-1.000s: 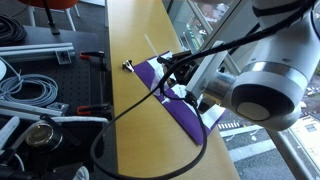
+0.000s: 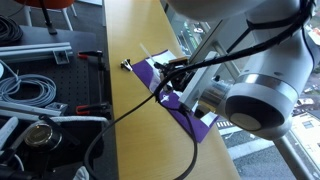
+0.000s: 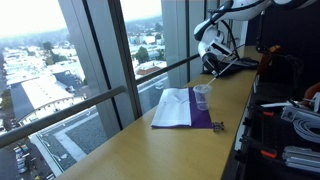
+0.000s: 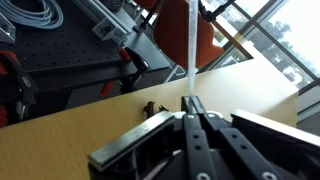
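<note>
My gripper is shut in the wrist view, and a thin whitish stick (image 4: 192,48) rises from its fingertips and seems to be pinched there. In exterior view 1 the same pale stick (image 2: 146,48) slants out beside the purple sheet. A clear plastic cup (image 3: 202,98) stands on the right part of a purple sheet (image 3: 200,122) with white paper (image 3: 172,108) over it. The arm and a cable hide most of the gripper in exterior view 1. Whether the stick touches the cup cannot be told.
A small dark object (image 3: 218,126) lies just off the sheet's right corner. Beside the table stands a black perforated cart (image 2: 60,85) with coiled cable and clamps. Tall windows line the other side. Bare wood (image 3: 120,155) is free at the near end.
The arm and the pale stick have shifted slightly in exterior view 1. The purple sheet has stayed in place.
</note>
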